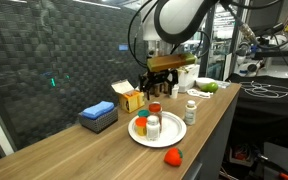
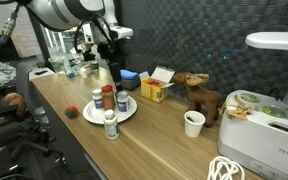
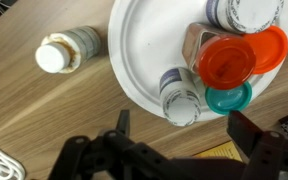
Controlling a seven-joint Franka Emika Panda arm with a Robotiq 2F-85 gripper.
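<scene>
My gripper points down above the plate's edge, its fingers wide apart and nothing between the fingers. In the wrist view, a small bottle with a white cap (image 3: 181, 105) stands on the plate beneath the gap. Close to it on the white plate (image 3: 149, 55) are a red-lidded jar (image 3: 226, 62), a teal lid (image 3: 229, 98), an orange lid (image 3: 270, 48) and another pale bottle (image 3: 242, 12). In exterior view 2 the open gripper (image 2: 106, 70) hangs over this group. One white-capped bottle (image 3: 69, 48) stands off the plate.
A red toy strawberry (image 1: 174, 157) lies near the counter's edge. Around the plate are a box with blue cloth (image 1: 99, 115) and a yellow carton (image 1: 131, 100). A brown toy moose (image 2: 202, 95) and a white cup (image 2: 194, 123) stand farther along. Bare wood (image 1: 79, 155) stretches beside the plate.
</scene>
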